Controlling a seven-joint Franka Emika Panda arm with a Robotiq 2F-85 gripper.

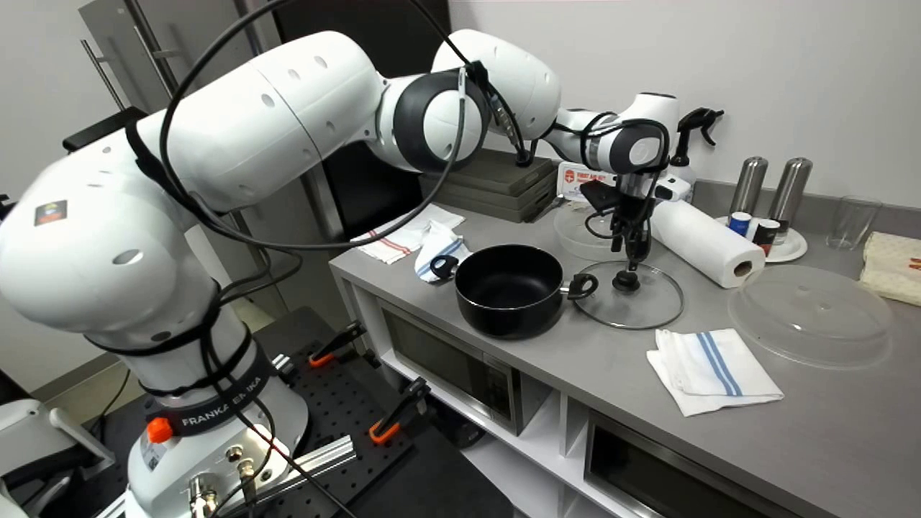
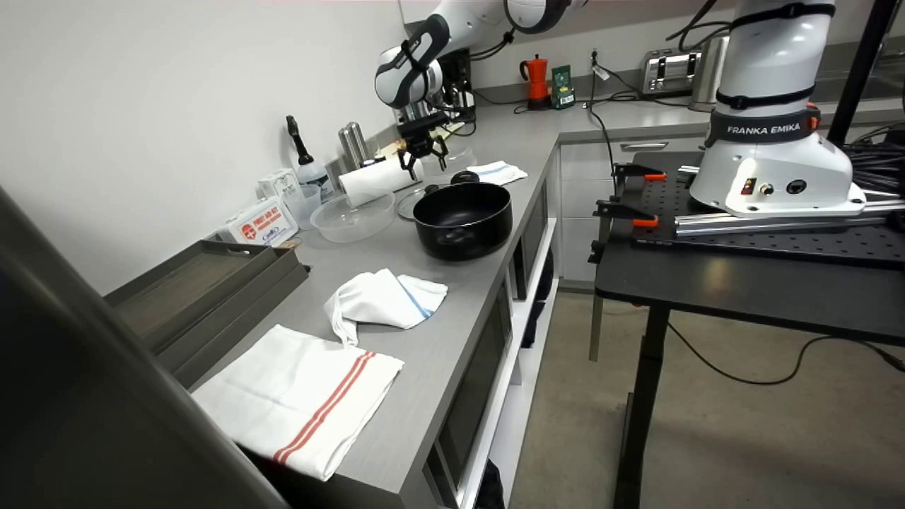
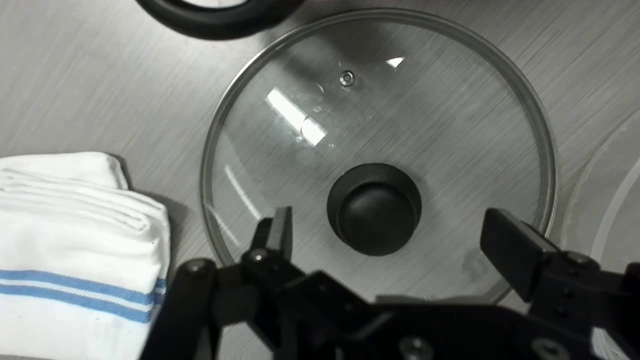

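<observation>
Flat on the counter lies a round glass lid (image 3: 456,120) with a steel rim and a black knob (image 3: 378,213) at its middle. My gripper is open above it; in the wrist view the knob appears between the two spread fingers, with clear space on both sides. Whether the fingertips are down at the knob's height I cannot tell. Beside the lid stands an empty black pot (image 1: 509,289) with two loop handles, one of them close to the lid's edge.
A folded blue-striped towel (image 1: 714,370) lies in front of the lid. Behind are a paper towel roll (image 1: 704,242) and a clear plastic bowl (image 2: 356,218). A clear plastic cover (image 1: 811,315) rests to the right in the first exterior view. More towels and grey trays (image 1: 492,181) occupy the far end.
</observation>
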